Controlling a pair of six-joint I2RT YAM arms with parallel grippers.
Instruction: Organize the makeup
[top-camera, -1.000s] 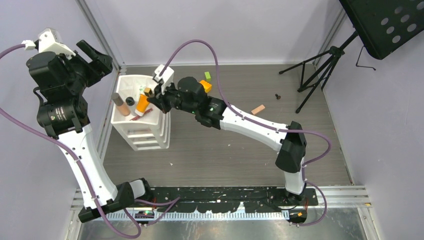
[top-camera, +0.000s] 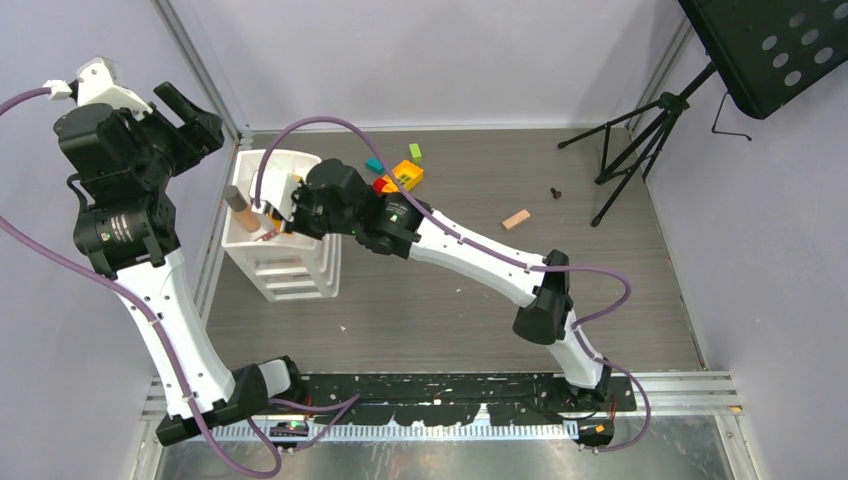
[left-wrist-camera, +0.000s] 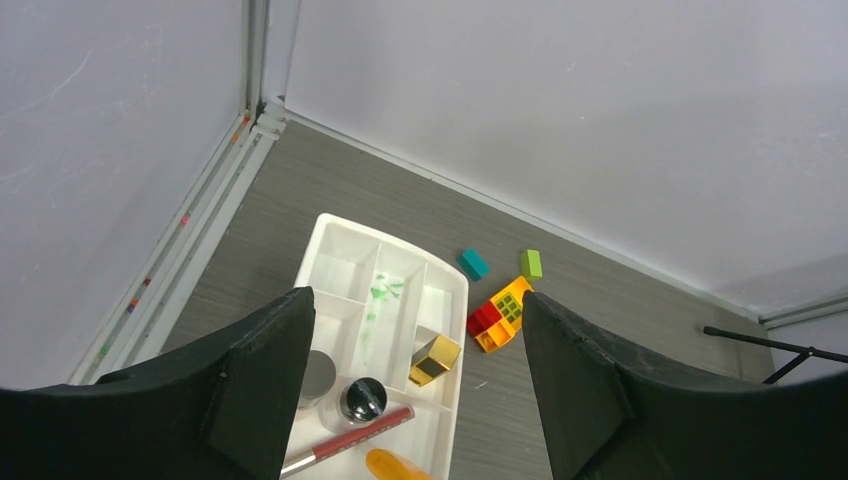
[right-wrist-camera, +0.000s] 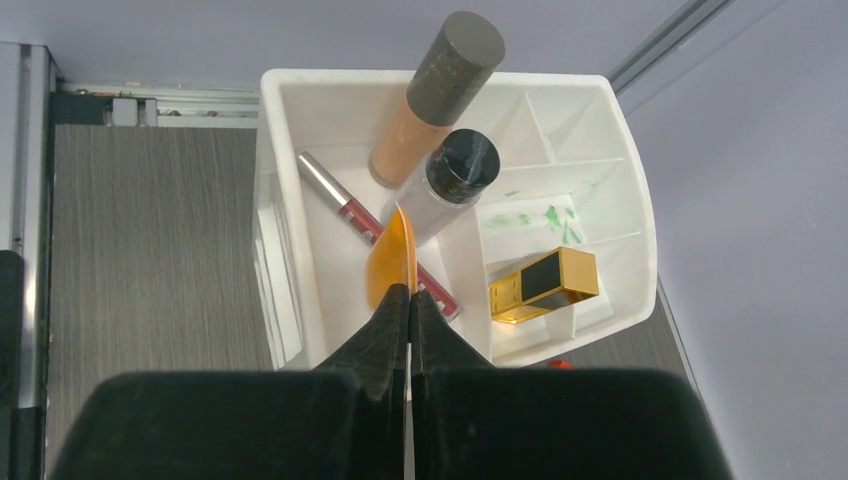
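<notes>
A white organizer (top-camera: 293, 290) with a sectioned top stands at the left. My right gripper is above its front section, shut on the thin end of an orange tube (right-wrist-camera: 392, 262); the tube's lower part is hidden. A red lip pencil (right-wrist-camera: 353, 213) lies in that section, under the tube. Beside it stand a clear bottle with a black cap (right-wrist-camera: 463, 165) and a beige foundation bottle (right-wrist-camera: 447, 85). A gold box (right-wrist-camera: 560, 275) leans in a rear compartment. My left gripper hangs open and empty, up at the left.
Toy blocks, yellow (top-camera: 407, 174) and green (top-camera: 415, 152), lie behind the organizer's right side. A tan block (top-camera: 516, 219) rests mid-floor. A black stand (top-camera: 665, 105) occupies the back right. Much of the floor is clear.
The right arm has swung left and its gripper has turned, now covering much of the organizer's top and the orange tube. My left arm looks nearly still.
</notes>
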